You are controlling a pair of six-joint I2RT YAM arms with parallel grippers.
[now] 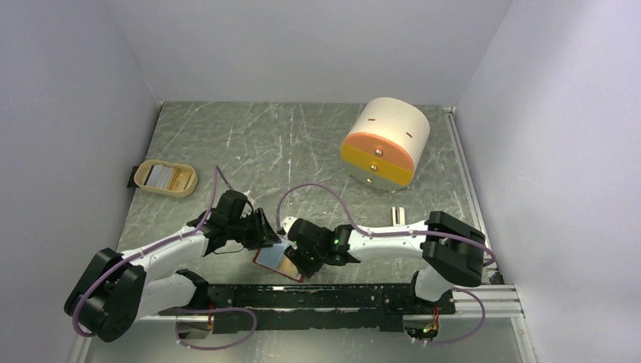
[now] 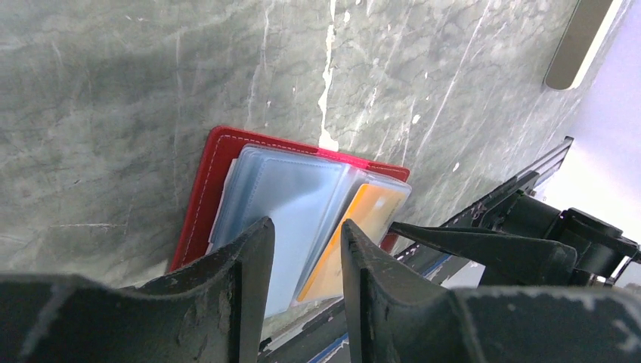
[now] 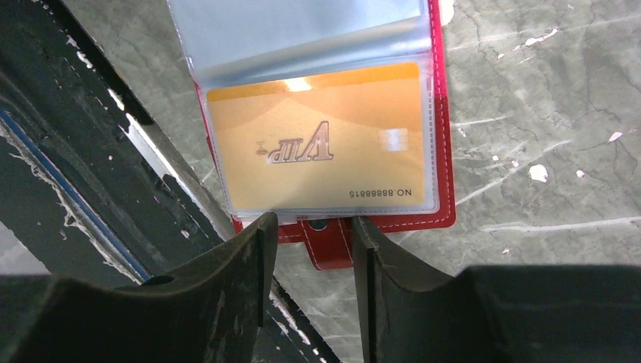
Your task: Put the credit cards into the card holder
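The red card holder (image 1: pixel 259 264) lies flat near the table's front edge, with pale blue translucent sleeves (image 2: pixel 285 198) on its left side. An orange-gold card (image 3: pixel 314 140) lies inside a clear sleeve on the right half, its printing showing through. Over the sleeves stands my left gripper, its fingers apart and nothing seen between them. At the holder's snap-tab end, my right gripper is open, and the red tab (image 3: pixel 329 249) shows between its fingers without being clamped. More cards (image 1: pixel 168 178) lie in the beige tray (image 1: pixel 192 184) at the far left.
A toy-like drum box (image 1: pixel 389 140) with orange, yellow and green front panels stands at the back right. A small pale object (image 1: pixel 397 215) lies right of centre. The middle and back left of the table are clear.
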